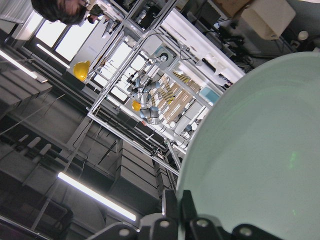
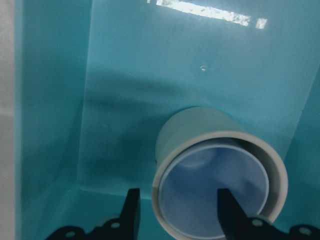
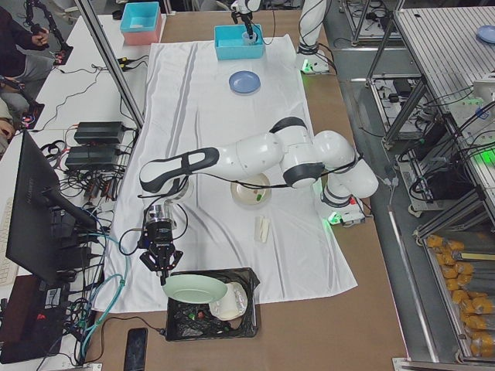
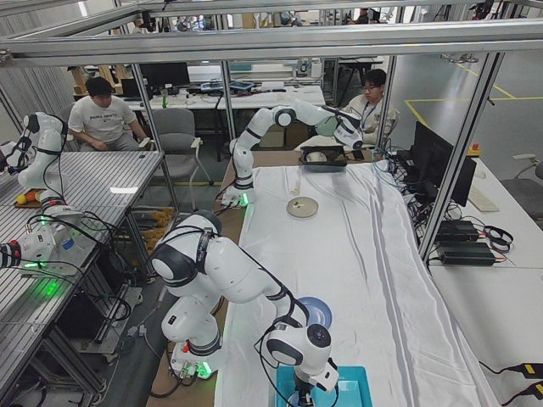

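Note:
My left gripper (image 3: 163, 272) is shut on the rim of a pale green plate (image 3: 194, 288), held over a black bin (image 3: 176, 331) that holds a white item (image 3: 230, 304); in the left wrist view the plate (image 1: 255, 145) fills the right side. My right gripper is open inside a blue bin (image 2: 55, 100), its fingers at a pale cup (image 2: 197, 121) with a blue cup (image 2: 210, 190) nested inside.
A blue plate (image 3: 244, 82) lies on the white cloth (image 3: 201, 108). A beige plate (image 4: 302, 206) and pale sticks (image 3: 261, 229) lie nearer the black bin. The cloth's middle is mostly clear.

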